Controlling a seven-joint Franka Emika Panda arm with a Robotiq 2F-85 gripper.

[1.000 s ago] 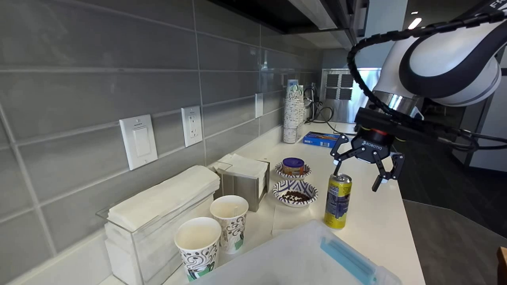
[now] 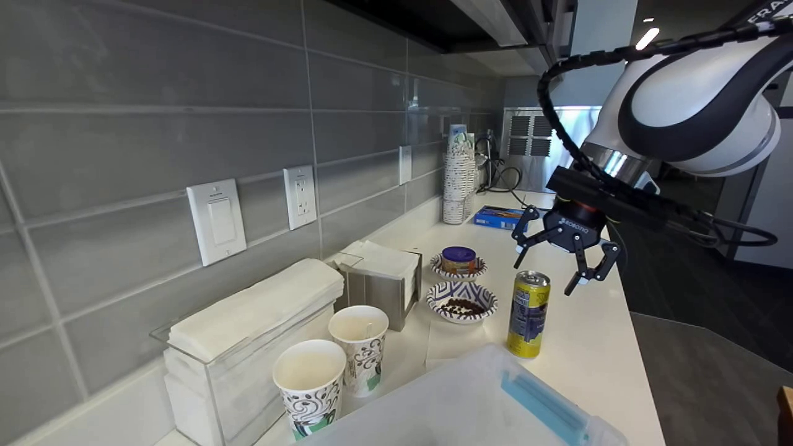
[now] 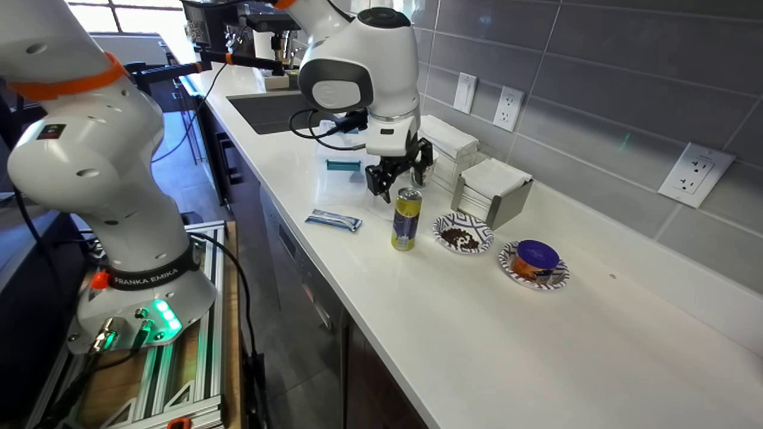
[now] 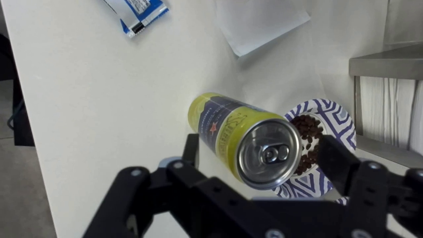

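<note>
A yellow and dark blue drink can [image 2: 527, 318] stands upright on the white counter. Over its top hangs my gripper [image 2: 544, 278], its fingers apart and pointing down. From the wrist view, the can [image 4: 232, 129] shows its silver lid between the two spread fingers, and neither finger visibly grips it. Beside the can is a patterned bowl [image 3: 482, 229] holding dark brown beans or pellets, partly hidden behind the lid and a finger in the wrist view.
A blue-and-white wrapped packet [image 3: 334, 219] lies near the counter's front edge. Two paper cups [image 2: 310, 379], a napkin holder [image 2: 408, 293] and a translucent bin [image 2: 438, 405] are close by. Another bowl bears a purple-lidded tub [image 3: 537, 256]. Beyond it the counter holds a blue box and a tall stack of cups.
In exterior view 1 my gripper has shifted a little left and slightly up, and its fingers look somewhat closer together. The can has not moved.
</note>
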